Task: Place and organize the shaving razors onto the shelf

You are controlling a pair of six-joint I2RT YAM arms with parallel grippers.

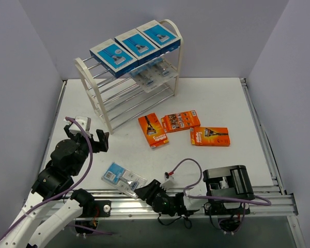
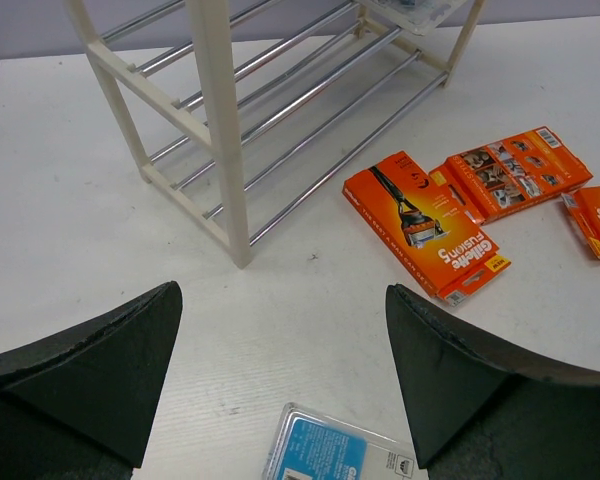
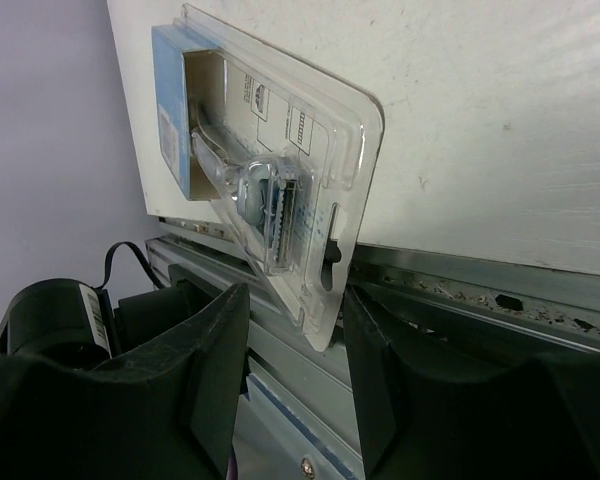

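Note:
A clear blister-packed razor with blue card (image 1: 124, 179) lies at the table's front edge. My right gripper is open at that pack's near end, a finger either side of its edge. My left gripper stands open, empty, left of the white rack (image 1: 106, 103). Three blue razor boxes (image 1: 138, 43) rest on the top tier, with clear packs (image 1: 154, 73) on the tier below. Three orange Gillette boxes, the left one (image 1: 153, 130), middle one (image 1: 181, 121) and right one (image 1: 210, 136), lie on the table right of the rack's foot.
The rack's lower tiers of metal rods are empty. The white table (image 1: 232, 98) is clear at the back right. Grey walls enclose the sides and back, and a metal rail runs along the front edge.

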